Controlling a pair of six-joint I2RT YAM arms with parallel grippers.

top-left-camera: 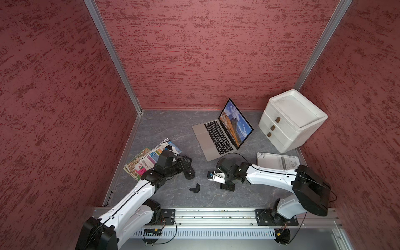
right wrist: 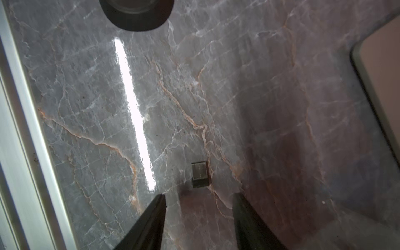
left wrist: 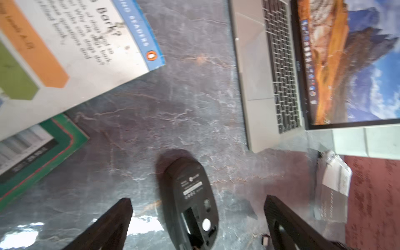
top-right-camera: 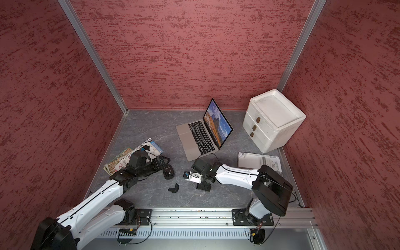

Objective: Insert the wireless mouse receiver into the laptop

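The small receiver [right wrist: 200,174] lies on the grey table just beyond the fingertips of my right gripper, which stands partly open with nothing between them. The silver laptop [top-left-camera: 208,140] is open at the back middle, screen lit; its near corner shows at the right of the right wrist view. The black mouse [left wrist: 189,200] lies underside up with its battery compartment uncovered, below my open, empty left gripper. A loose dark curved piece [top-left-camera: 195,188], likely the mouse's cover, lies between the two grippers.
Magazines [top-right-camera: 125,160] lie at the left, a notebook [top-right-camera: 260,160] at the right. A white drawer unit [top-right-camera: 273,120] stands at the back right. The metal table edge [top-left-camera: 216,210] runs along the front. Bare table surrounds the receiver.
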